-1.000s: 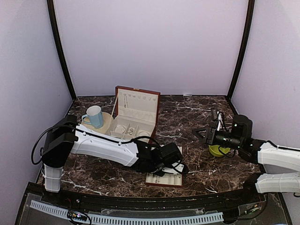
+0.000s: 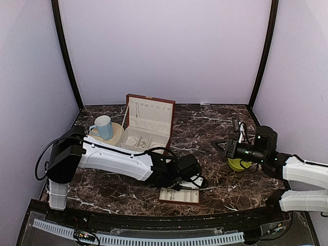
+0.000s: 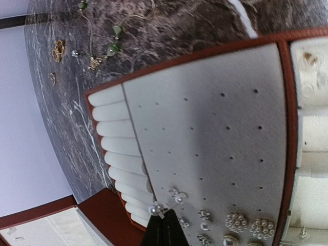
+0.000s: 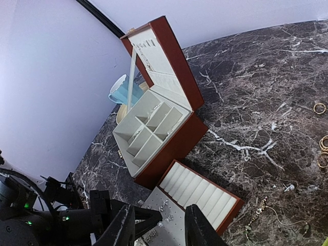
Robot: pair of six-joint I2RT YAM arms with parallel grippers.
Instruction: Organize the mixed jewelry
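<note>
My left gripper is shut over the earring board [image 3: 215,128] of the jewelry tray. A pearl earring [image 3: 155,209] shows right at its fingertips; whether it is pinched or just touching, I cannot tell. Several pearl and beaded earrings [image 3: 237,222] sit on the board close by. White ring rolls [image 4: 192,184] at one end of the tray look empty. My right gripper stands open with nothing between its fingers, right of the tray in the top view. Loose on the marble lie gold rings [image 3: 58,50] and a green-beaded necklace [image 3: 113,49].
Behind the tray the brown jewelry box [image 2: 149,123] stands with its lid up, bracelets in its compartments. A blue mug [image 2: 103,127] is at the left, and a yellow-green bowl [image 2: 239,164] sits under my right arm. Marble between box and bowl is mostly free.
My left gripper has shifted slightly over the tray, covering a bit more of its right side. The right arm has barely moved; box, mug and bowl have stayed put.
</note>
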